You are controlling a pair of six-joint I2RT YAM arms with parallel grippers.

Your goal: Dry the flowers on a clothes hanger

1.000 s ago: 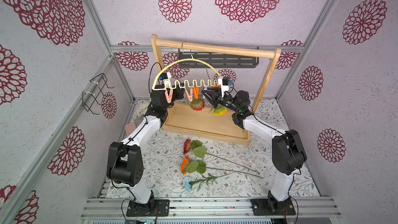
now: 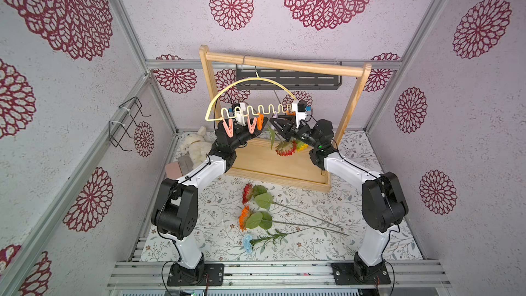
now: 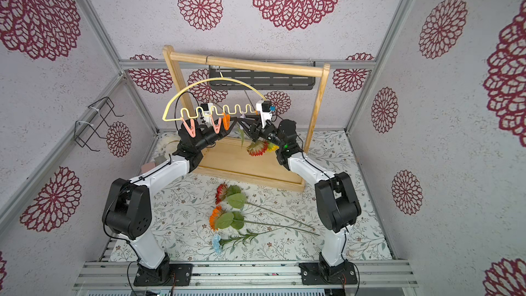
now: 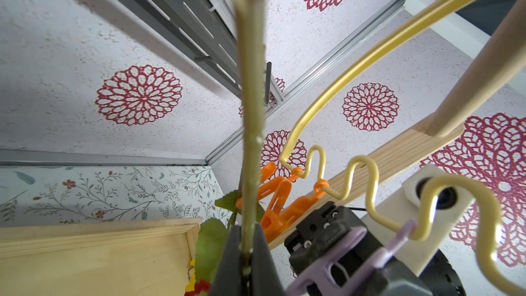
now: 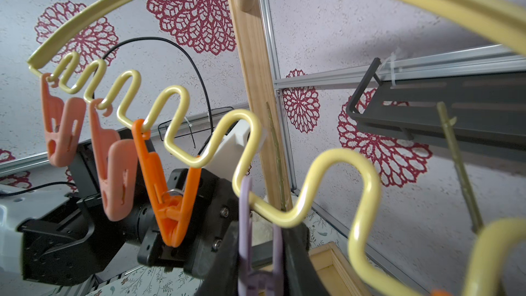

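Note:
My left gripper is shut on the green stem of a red flower, which hangs head down over the wooden tray. In the right wrist view that stem rises beyond the hanger's wavy bar. The yellow hanger hangs from the wooden rail. My right gripper is shut on a purple clothespin at the wavy bar; the clothespin also shows in the left wrist view. Whether the stem touches the clothespin I cannot tell. A yellow flower hangs behind my right arm.
Pink clothespins and an orange one hang on the bar close to my left arm. Two more flowers, red and orange, and a blue one lie on the table. A dark shelf is behind.
My left arm has moved right and toward the right gripper, carrying the red flower along. The hanger has shifted slightly right. My right gripper has stayed nearly in place.

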